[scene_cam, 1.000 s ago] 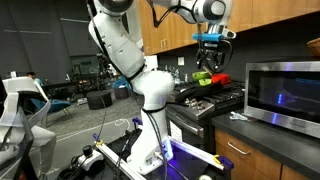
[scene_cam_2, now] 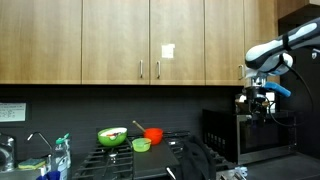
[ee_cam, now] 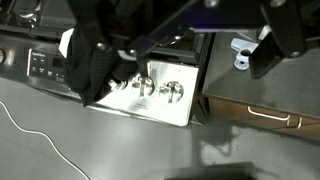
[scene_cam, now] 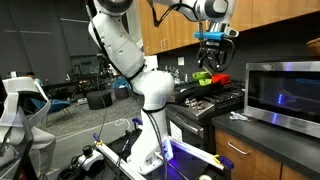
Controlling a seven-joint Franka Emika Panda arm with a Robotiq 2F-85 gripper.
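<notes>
High over the counter, my gripper is open, its two dark fingers [ee_cam: 262, 66] well apart and nothing held between them. Exterior view 1 has the gripper [scene_cam: 213, 66] in front of the stove area, left of the microwave. On the stovetop are a green pan [scene_cam_2: 112, 136], a red pot [scene_cam_2: 153, 135] and a smaller green bowl [scene_cam_2: 141, 145]. A dark cloth [ee_cam: 98, 62] hangs over the stove's front edge, beside the silver knob panel [ee_cam: 160, 92]. A small white and blue item [ee_cam: 242, 47] lies on the counter right of the stove, below the gripper.
A silver microwave [scene_cam: 284, 91] stands on the counter to the right. Wooden cabinets [scene_cam_2: 120, 45] run above the dark backsplash. Bottles [scene_cam_2: 62, 158] stand near the sink tap at the far left. Wooden drawers [scene_cam: 246, 158] lie under the counter; its front stretch is mostly clear.
</notes>
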